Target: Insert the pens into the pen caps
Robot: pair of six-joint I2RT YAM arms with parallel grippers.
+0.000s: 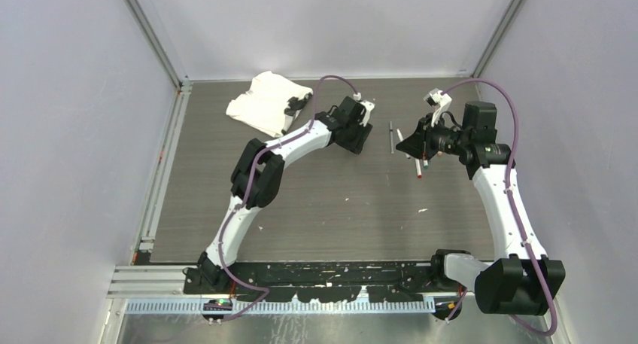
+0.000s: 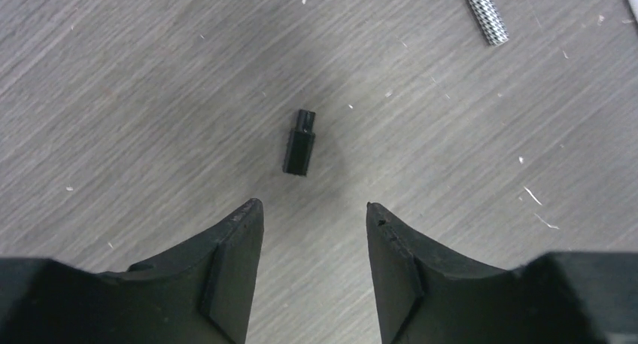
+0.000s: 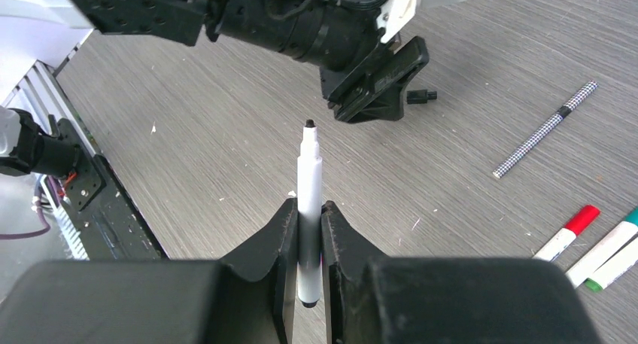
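Observation:
A black pen cap (image 2: 299,150) lies on the table in the left wrist view, just ahead of my left gripper. That gripper's fingers stand apart with only bare tabletop between them. My right gripper is shut on a white marker (image 3: 309,186), held upright with its black tip uncapped and pointing up in the right wrist view. From above, the left gripper hides the black cap. Beyond the left gripper, in the right wrist view, one end of the black cap (image 3: 422,96) pokes out.
A patterned pen (image 3: 545,129) lies between the two arms. Nearer the right arm are a red-capped marker (image 3: 568,231) and other markers with green (image 3: 593,285) ends. A white cloth (image 1: 265,107) rests at the back left. The front middle of the table is clear.

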